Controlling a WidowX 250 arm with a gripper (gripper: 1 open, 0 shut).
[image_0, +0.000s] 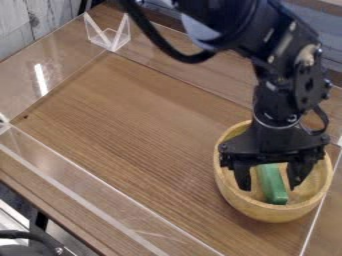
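Note:
My black gripper (274, 162) is down inside a tan round bowl (274, 210) at the right of the camera view, its fingers open on either side of a green elongated object (273, 186) lying in the bowl. The upper part of that object is hidden behind the gripper; whether the fingertips touch it is unclear.
The wooden table (120, 120) is mostly clear to the left of the bowl. A clear plastic holder (107, 30) stands at the back left. Edges run along the left and far side of the table.

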